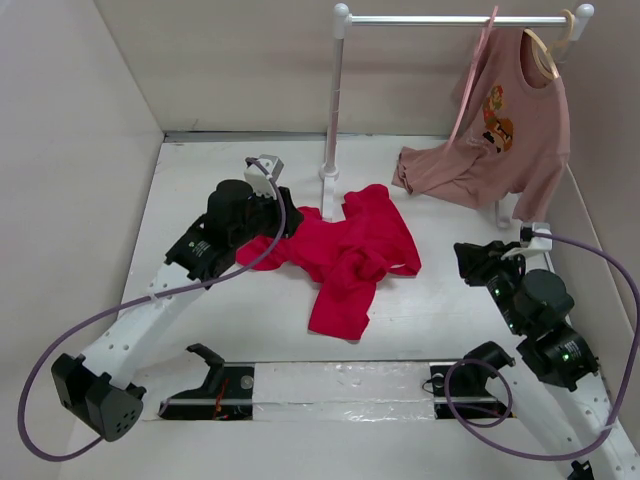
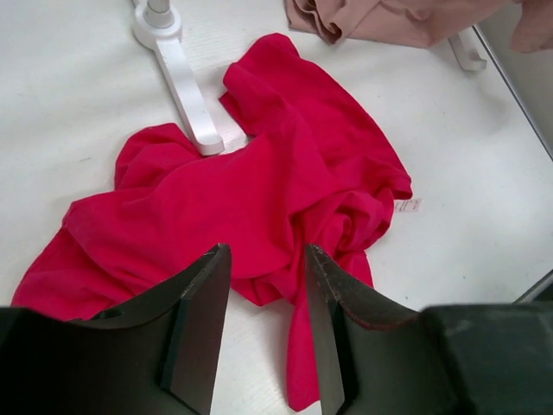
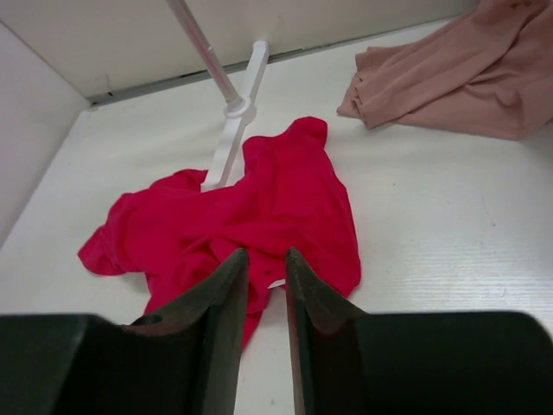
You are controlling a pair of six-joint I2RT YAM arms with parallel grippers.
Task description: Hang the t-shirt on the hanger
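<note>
A crumpled red t shirt (image 1: 350,250) lies on the white table, also in the left wrist view (image 2: 207,207) and right wrist view (image 3: 294,190). A pink-brown shirt (image 1: 510,130) hangs on a wooden hanger (image 1: 540,45) on the rail, its lower part on the table; beside it is a pink hanger (image 1: 469,75). My left gripper (image 1: 280,205) is above the red shirt's left part, open with nothing between its fingers. My right gripper (image 1: 470,260) is raised right of the red shirt, open and empty.
The white rack (image 1: 420,21) stands at the back, its post and foot (image 2: 186,91) beside the red shirt. Walls enclose the table at the back and sides. Bare table (image 1: 450,320) lies at the front right and far left.
</note>
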